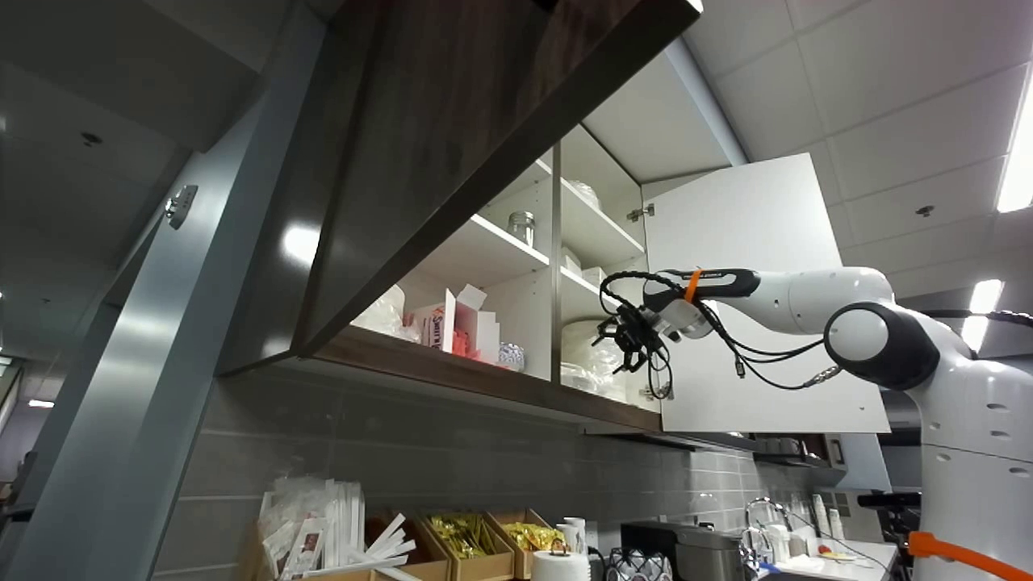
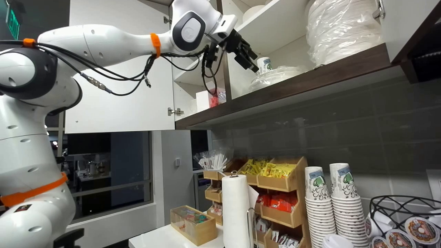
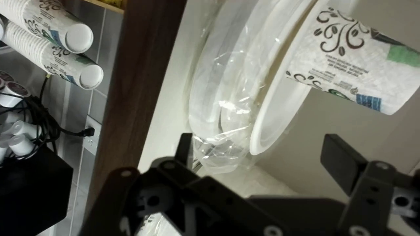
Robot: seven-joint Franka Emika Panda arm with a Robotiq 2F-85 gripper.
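My gripper is open, its two black fingers spread with nothing between them. In exterior view 2 the gripper (image 2: 255,62) hangs at the mouth of an open wall cabinet, in front of a printed paper cup (image 2: 264,64). In the wrist view that cup (image 3: 350,59) stands on a stack of white lids or plates, partly in clear plastic (image 3: 232,86). Both lie beyond the fingertips, apart from them. Exterior view 1 shows the gripper (image 1: 631,340) before the right-hand compartment; the cup is hidden there.
A dark wooden shelf edge (image 2: 297,82) runs along the cabinet's bottom. An upright divider (image 1: 556,290) separates the compartments. Large wrapped plates (image 2: 345,33) sit to the right in exterior view 2. The open door (image 1: 755,310) is close to the arm. Cup stacks (image 2: 347,198) stand below.
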